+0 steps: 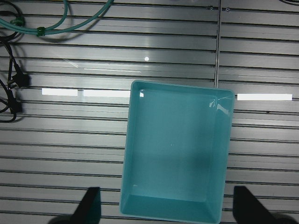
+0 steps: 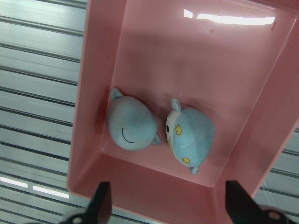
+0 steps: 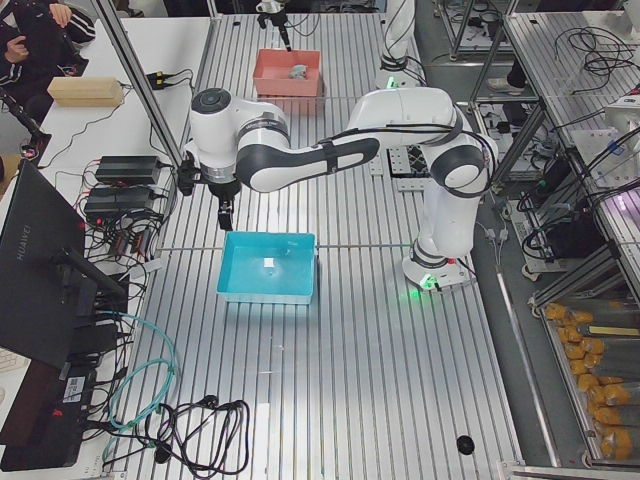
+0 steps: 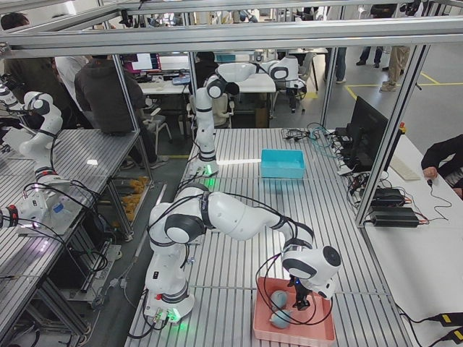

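A pink box [image 2: 219, 51] holds two light-blue plush toys, one with a smile line [image 2: 131, 123], the other with yellow patches [image 2: 191, 135]. My right gripper stands open above the box, with both toys below and between its fingers in the right wrist view and none in its grip. An empty cyan box [image 1: 176, 144] lies beneath my left gripper, which is open above it with fingers wide apart.
Coiled black cables [image 3: 200, 435] and teal cables [image 3: 150, 370] lie near a monitor [image 3: 40, 290] at the table's side. The slatted table [image 3: 370, 350] is largely clear around the cyan box.
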